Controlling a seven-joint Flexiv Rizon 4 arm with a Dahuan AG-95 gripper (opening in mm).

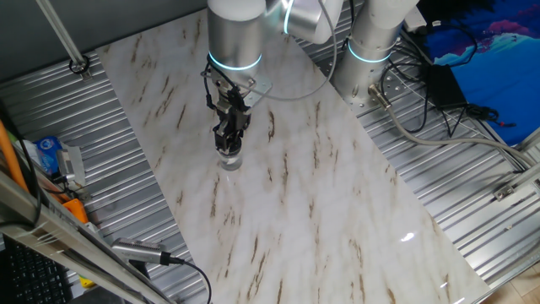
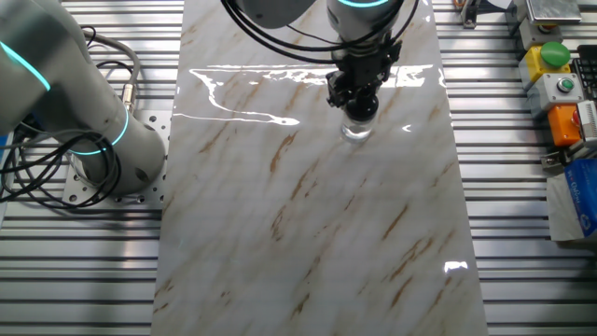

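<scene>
A small clear, glass-like container stands on the marbled board, in the upper left half of exterior view 1. In exterior view 2 the same clear container shows near the top, right of centre. My black gripper is directly over it, pointing down, with its fingertips at the container's top. From the other side the gripper covers the container's upper part, and a dark rounded shape sits there. Whether the fingers close on the container cannot be made out.
The rest of the board is bare. My arm's base stands beside the board with loose black cables. Past the opposite edge are a green push button, an orange block and a blue package.
</scene>
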